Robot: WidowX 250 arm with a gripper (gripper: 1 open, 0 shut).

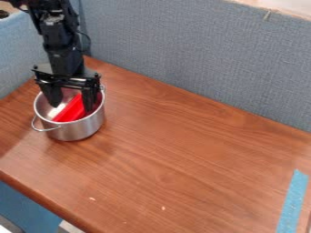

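A steel pot (75, 129) with wire handles stands at the left of the wooden table. Inside it is a red object (73, 109) with a pale part beside it. My black gripper (67, 95) hangs over the pot, its fingers at or just inside the rim. The dark fingers overlap the pot's interior, and I cannot make out whether they are open or shut, or whether they touch the red object.
The wooden table (195, 155) is clear to the right of the pot. Grey padded walls (195, 55) line the back and left. A blue tape strip (292, 200) lies at the right edge.
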